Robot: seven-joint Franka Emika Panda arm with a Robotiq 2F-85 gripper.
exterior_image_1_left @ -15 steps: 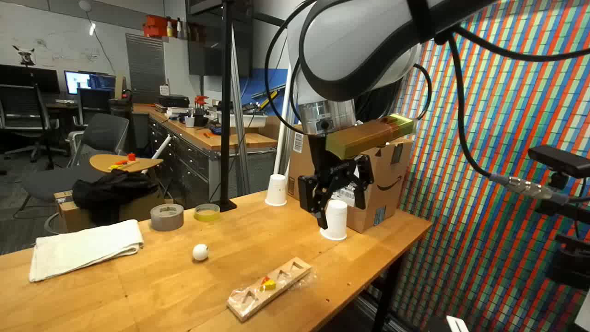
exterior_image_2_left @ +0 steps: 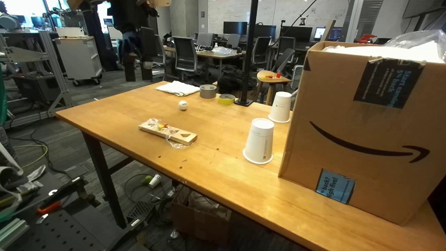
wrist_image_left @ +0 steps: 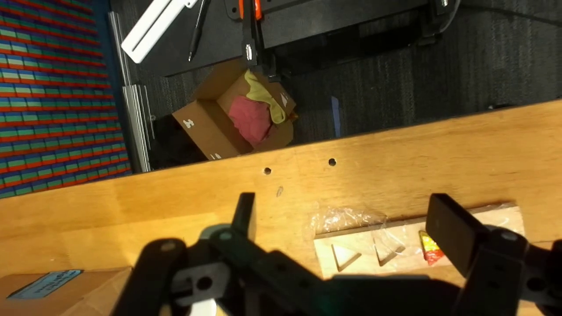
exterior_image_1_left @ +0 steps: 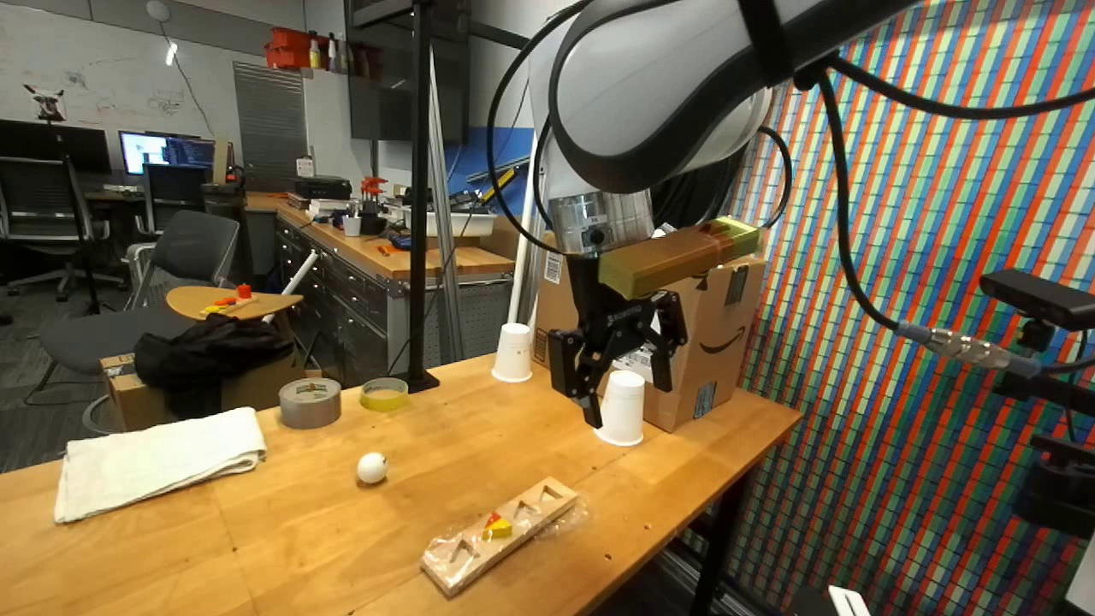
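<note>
My gripper is open, its two black fingers wide apart with nothing between them. In exterior view 1 the gripper (exterior_image_1_left: 627, 394) hangs above the table, in front of an upside-down white cup (exterior_image_1_left: 622, 411). A wooden tray with triangular cutouts (wrist_image_left: 363, 258), partly in clear wrap, lies on the table below. Small red and yellow pieces (exterior_image_1_left: 498, 527) sit on it. The wrist view has the right finger (wrist_image_left: 453, 231) overlapping part of that tray. A white ball (exterior_image_1_left: 371, 468) rests farther left. Another upturned cup (exterior_image_2_left: 280, 107) stands at the back.
A large cardboard box (exterior_image_2_left: 359, 138) stands beside the cups. Grey tape (exterior_image_1_left: 310, 404), yellow tape (exterior_image_1_left: 384, 394) and a folded white cloth (exterior_image_1_left: 159, 462) lie along the far side. A black post (exterior_image_1_left: 418, 205) rises from the table. Open tabletop surrounds the ball.
In exterior view 1 my arm and gripper have shifted slightly to the left. The cups, ball, tray and other table items have stayed in place.
</note>
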